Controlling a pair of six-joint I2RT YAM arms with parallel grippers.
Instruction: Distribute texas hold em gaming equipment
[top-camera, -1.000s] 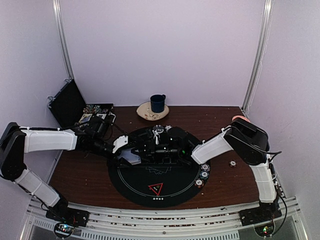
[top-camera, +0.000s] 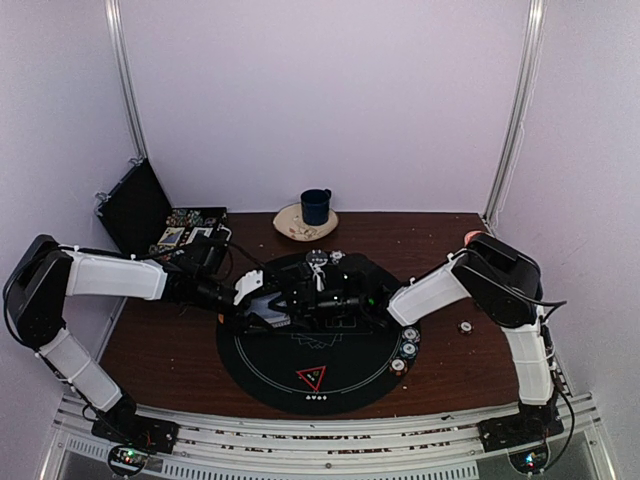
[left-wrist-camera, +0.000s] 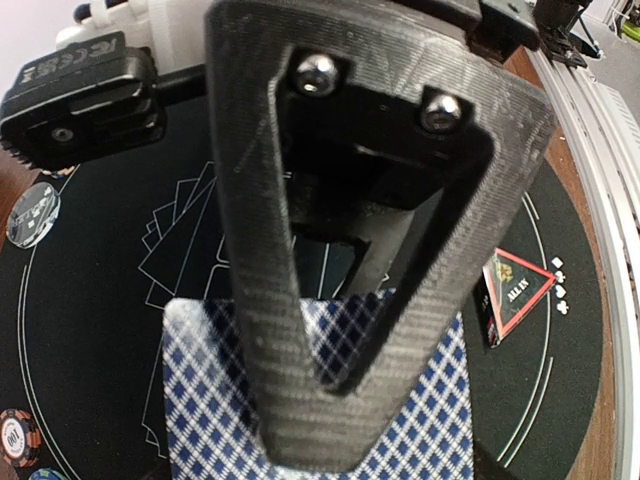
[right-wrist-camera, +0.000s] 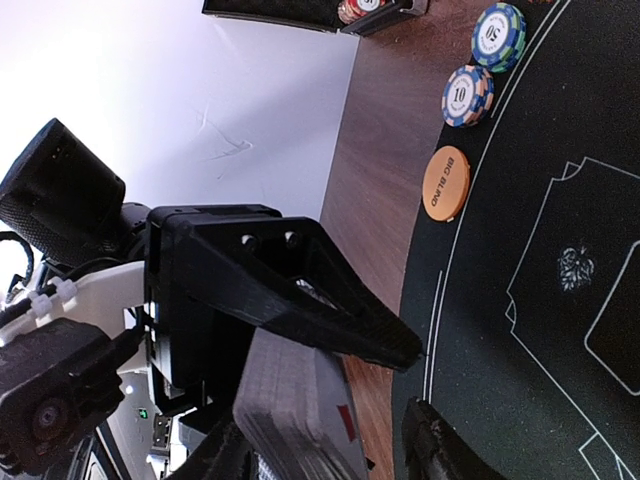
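Note:
Both grippers meet over the left middle of the black poker mat (top-camera: 310, 370). My left gripper (top-camera: 250, 316) is at a blue-checked card stack (left-wrist-camera: 210, 390); in the left wrist view one finger lies over the cards, and the grip is unclear. My right gripper (top-camera: 295, 300) faces it with fingers spread, a grey-lit item (right-wrist-camera: 295, 400) between or behind its fingers. A red ALL IN triangle (left-wrist-camera: 520, 290) lies on the mat. An orange BIG BLIND disc (right-wrist-camera: 446, 183) and chips (right-wrist-camera: 498, 37) sit along the mat's rim.
An open case (top-camera: 140, 205) with gear stands at back left. A plate (top-camera: 290, 225) with a blue mug (top-camera: 315, 207) is at the back. More chips (top-camera: 410, 348) line the mat's right. The wooden table is mostly clear at the front corners.
My left arm has shifted slightly to the right compared with one second ago. The right arm has moved very slightly; the mat's items stay put.

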